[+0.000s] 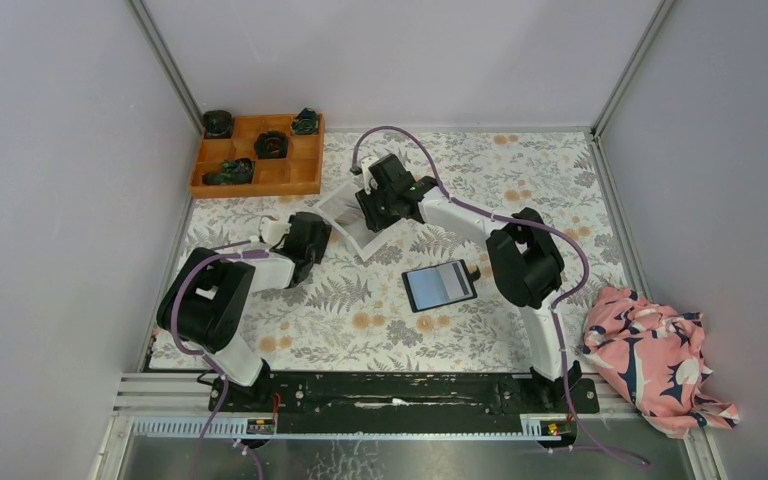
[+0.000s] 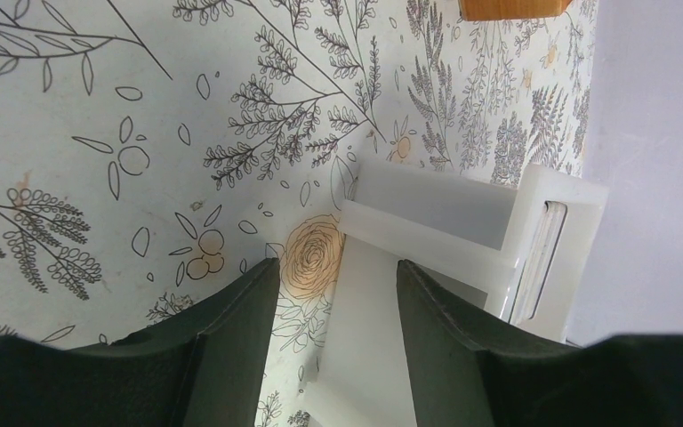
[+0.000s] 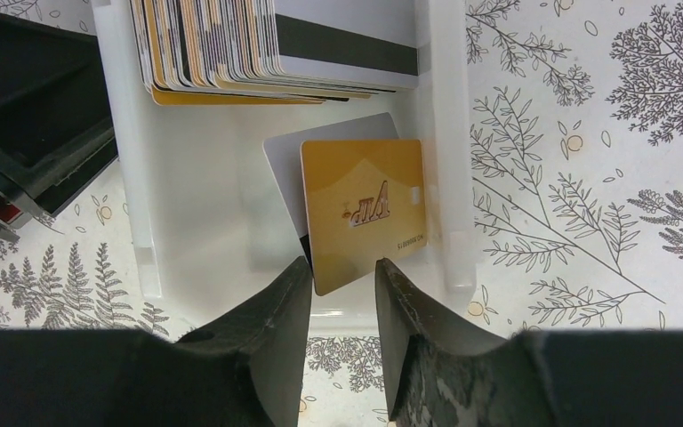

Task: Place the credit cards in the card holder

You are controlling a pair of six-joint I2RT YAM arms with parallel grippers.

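The white card holder (image 3: 191, 196) lies open in the right wrist view, a thick stack of cards (image 3: 209, 49) in its upper part. Below the stack a yellow card (image 3: 365, 209) rests askew over a grey card (image 3: 285, 165). My right gripper is over the lower end with fingers parted; one fingertip overlaps the yellow card's left edge, and no card shows pinched. My left gripper sits at the holder's left side. Its fingers stand apart, with the holder's white surface (image 2: 369, 329) and tablecloth showing in the gap; whether they clamp the wall is unclear.
A wooden compartment tray (image 1: 285, 188) with dark items stands at the back left. A flat black-framed object (image 1: 440, 286) lies right of centre. Pink patterned cloth (image 1: 650, 355) is bunched at the far right. The front and right of the table have free room.
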